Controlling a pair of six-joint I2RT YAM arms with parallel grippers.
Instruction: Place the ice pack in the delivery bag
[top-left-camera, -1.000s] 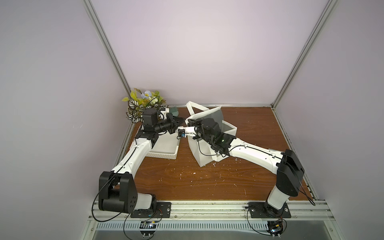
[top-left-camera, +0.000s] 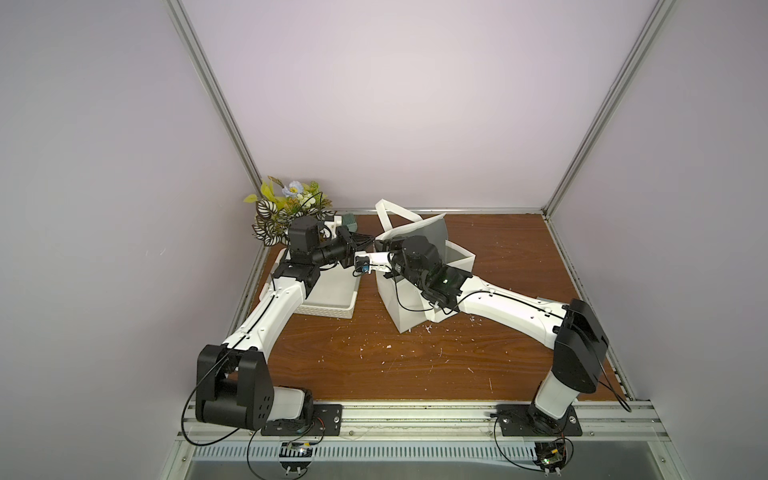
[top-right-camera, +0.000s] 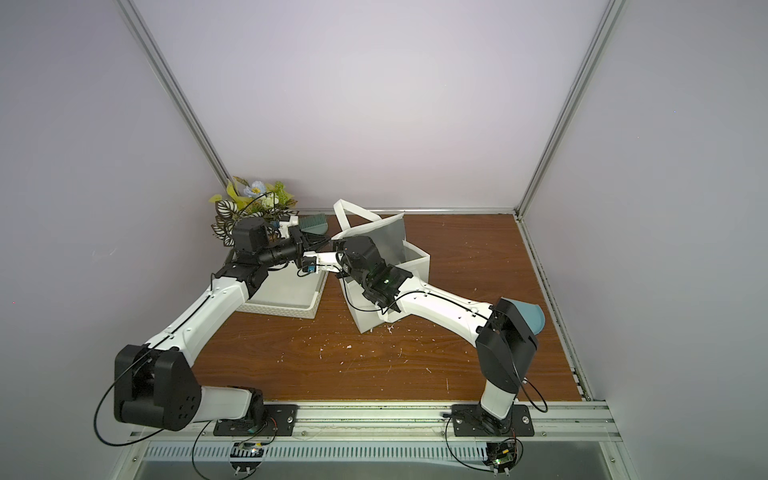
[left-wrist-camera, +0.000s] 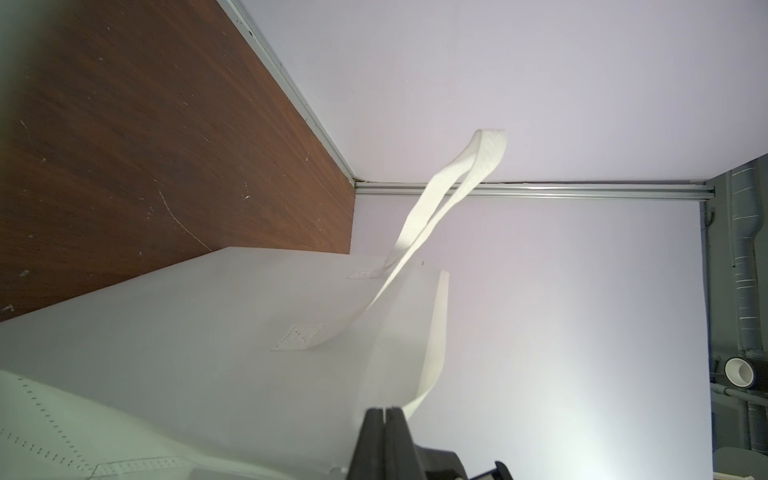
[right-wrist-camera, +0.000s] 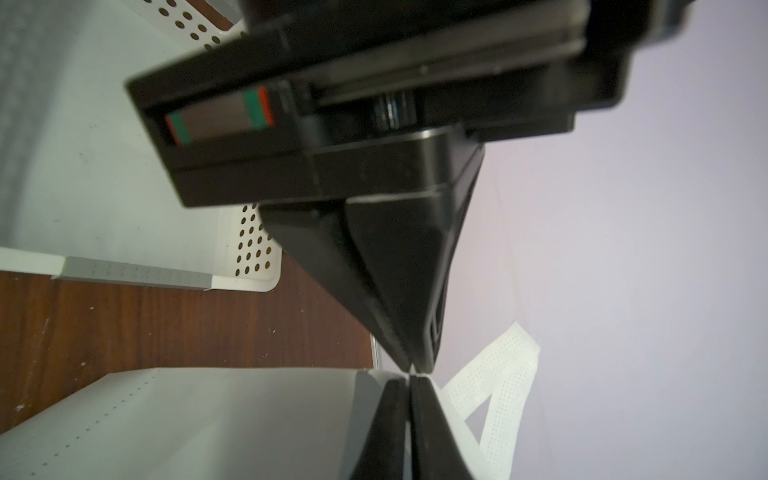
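Observation:
The white delivery bag stands mid-table, its handle raised and a top flap lifted. My left gripper is at the bag's upper left, shut, with nothing visible between its fingers. My right gripper is right beside it at the bag's rim; its fingers appear close together, and whether bag fabric lies between them is unclear. In the right wrist view the left gripper's tips hang just above the right's. I cannot make out the ice pack.
A white basket sits left of the bag, flowers behind it. A blue-grey object lies at the right edge, partly behind the right arm. The table's front middle is clear apart from scraps.
The bag's handle and top edge have risen slightly. Both arms are nearly still, with the left gripper shifted very slightly.

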